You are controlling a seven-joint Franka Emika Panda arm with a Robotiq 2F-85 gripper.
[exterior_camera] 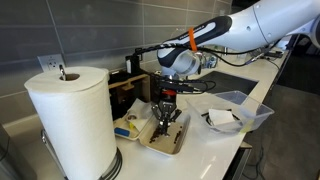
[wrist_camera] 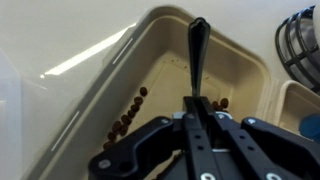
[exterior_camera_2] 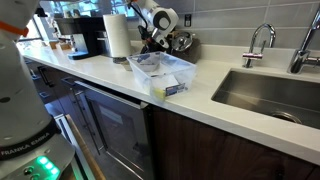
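A long black handle-like piece (wrist_camera: 199, 45) rises from between the fingers of my gripper, which is shut on it in the wrist view. Below lies a cream tray (wrist_camera: 262, 85) with several small brown beans (wrist_camera: 125, 121) scattered on its floor. Exterior view 1 has the gripper (exterior_camera: 165, 122) pointing down over the same tray (exterior_camera: 178, 143). What the lower end of the black piece is, or whether it touches the tray, is hidden by the gripper.
A paper towel roll (exterior_camera: 75, 120) stands left of the tray. At the right is a clear plastic bin (exterior_camera: 240, 102) with items inside. Another tray (wrist_camera: 290, 104) with something blue (wrist_camera: 310, 127) adjoins the cream one. Bare white counter (exterior_camera: 205, 155) lies in front.
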